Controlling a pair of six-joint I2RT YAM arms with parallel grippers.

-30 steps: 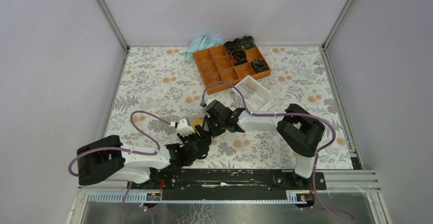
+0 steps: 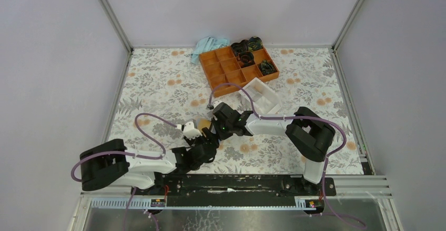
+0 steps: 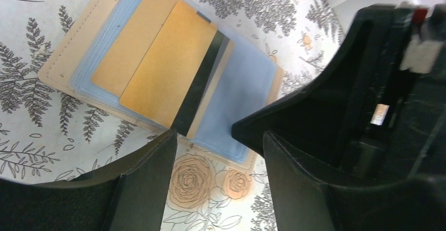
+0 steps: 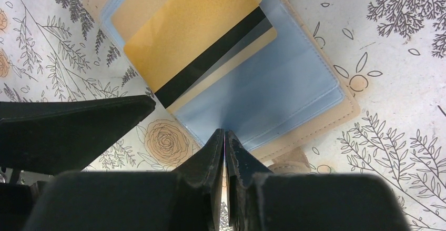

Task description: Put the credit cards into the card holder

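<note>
The card holder (image 3: pixel 63 65), tan and stitched with a light blue inside, lies open on the table. On it rests a gold card (image 4: pixel 189 28) with a black stripe, overlapping a paler tan card (image 3: pixel 134 39); whether either sits in a pocket I cannot tell. My left gripper is open, its fingers spread above the holder's near edge with nothing between them. Beside it is my right gripper, fingertips close together at the holder's lower edge; whether they pinch that edge does not show. From above, the arms mostly hide the holder and gold card (image 2: pixel 203 123).
Behind the arms stand a white bin (image 2: pixel 265 102) and an orange compartment tray (image 2: pixel 221 68) with dark coiled items. A light blue cloth (image 2: pixel 209 44) lies at the back edge. Both grippers nearly touch; the table's left and right sides are clear.
The left arm has shifted slightly right. The right arm, the tray and the bin look unchanged.
</note>
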